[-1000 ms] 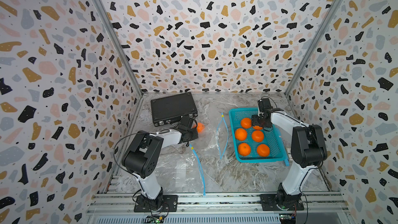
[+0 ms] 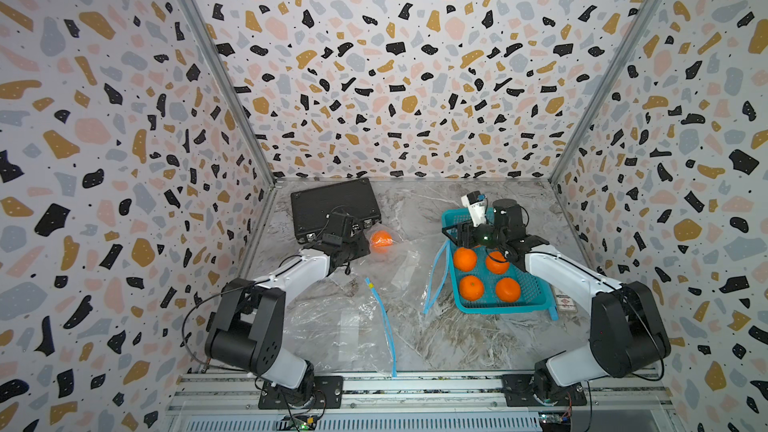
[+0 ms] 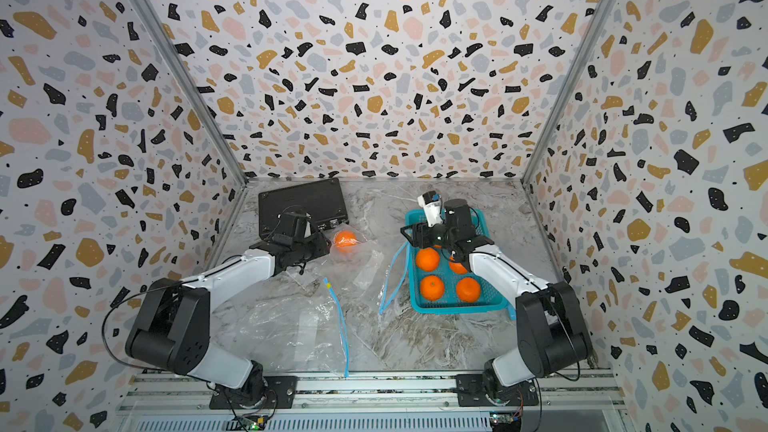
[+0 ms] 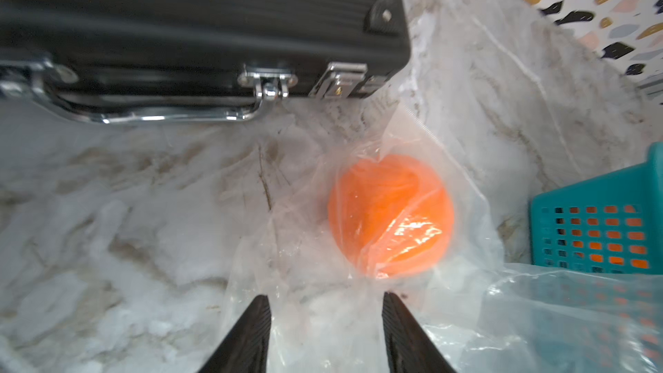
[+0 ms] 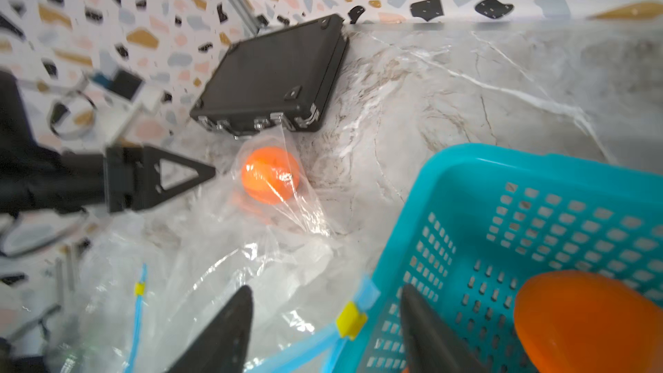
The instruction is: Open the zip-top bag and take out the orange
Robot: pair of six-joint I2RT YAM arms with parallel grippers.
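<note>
An orange [image 4: 390, 214] lies inside a crumpled clear zip bag [image 4: 469, 304] on the table, near the black case. The bag's blue zip strip with yellow slider [image 5: 351, 317] runs along the teal basket's left edge. My left gripper is open over the bag just short of the orange, nothing between its fingers. My right gripper hangs by the basket's left rim with fingers apart, the slider showing between them from its camera; I cannot tell whether it touches.
A teal basket [image 2: 548, 296] holds several oranges. A black case [image 2: 334, 204] lies at the back left. Another flat bag with blue strip [image 2: 384, 324] lies at the front left. The centre back is clear.
My right gripper has moved left from over the basket's back right to its left rim. My left gripper has shifted slightly left. The bag with the orange has shifted slightly.
</note>
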